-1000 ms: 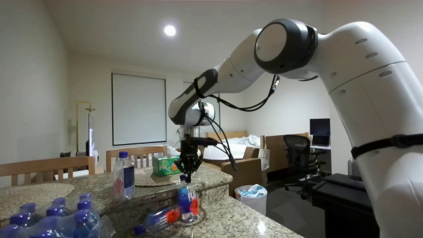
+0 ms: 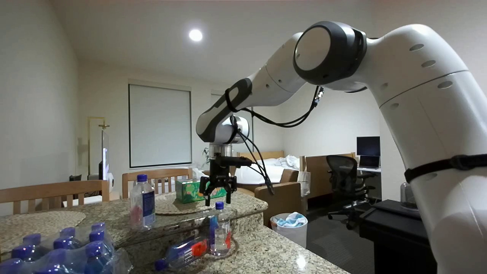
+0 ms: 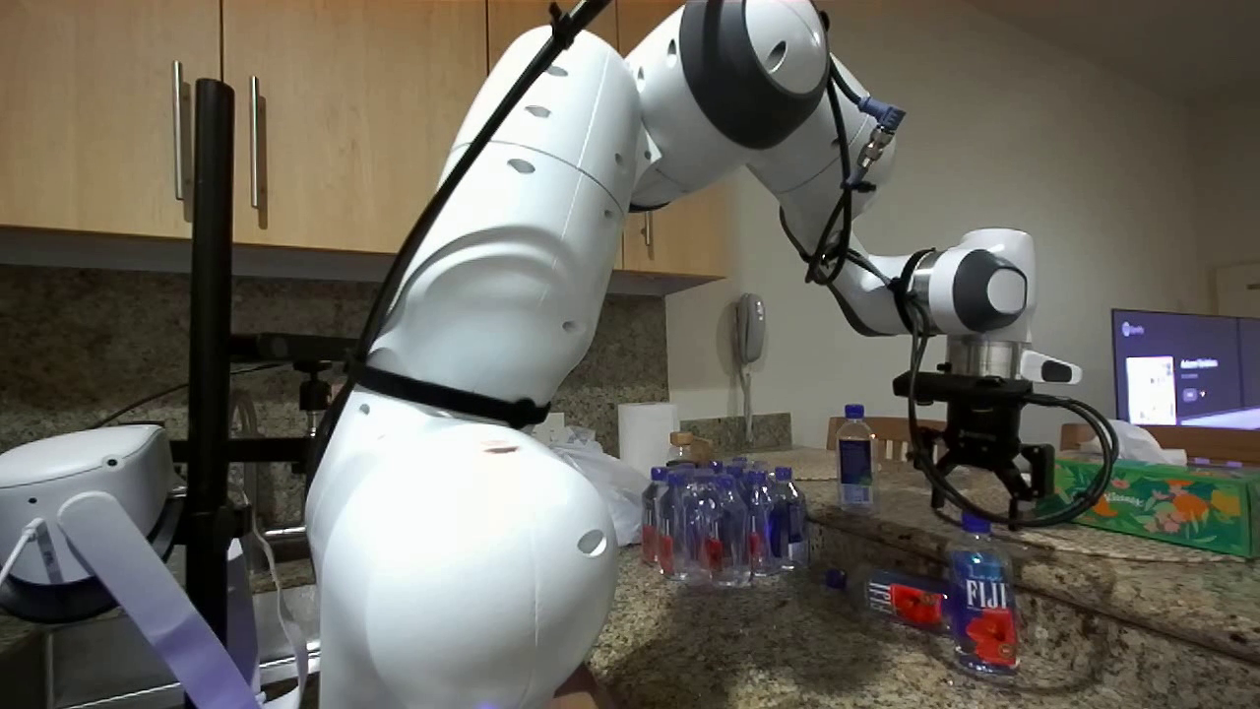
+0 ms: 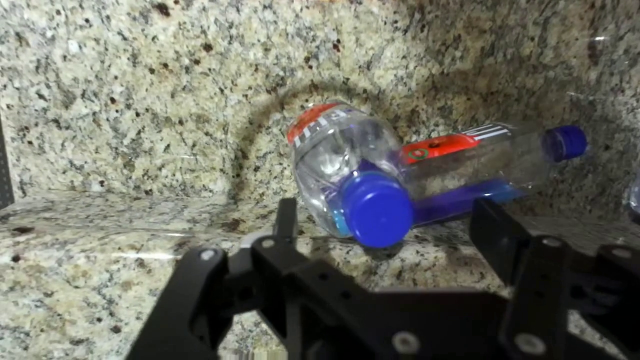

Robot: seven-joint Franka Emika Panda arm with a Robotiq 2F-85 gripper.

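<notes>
A clear bottle with a blue cap [image 4: 378,209] stands upright on the lower counter, close to the raised ledge; its red and blue label shows on the upright bottle [image 3: 983,601]. Above that cap hangs my gripper [image 2: 221,199], fingers spread apart. From the wrist, the gripper has its fingertips on either side of the cap, with gaps on both sides and no grip on it. Beside the upright bottle, a second bottle [image 2: 187,252] lies on its side, its cap pointing away. A third bottle [image 2: 142,203] stands on the raised ledge.
Wrapped bottles [image 3: 723,520] crowd the lower counter beyond the lying one. A green tissue box [image 3: 1155,506] sits on the raised ledge near my gripper. Bare counter [image 2: 278,251] lies to the right in the first exterior view.
My gripper has opened from nearly closed and risen slightly off the upright bottle. That bottle now stands straighter, turned so its label faces differently. The lying bottle has not moved.
</notes>
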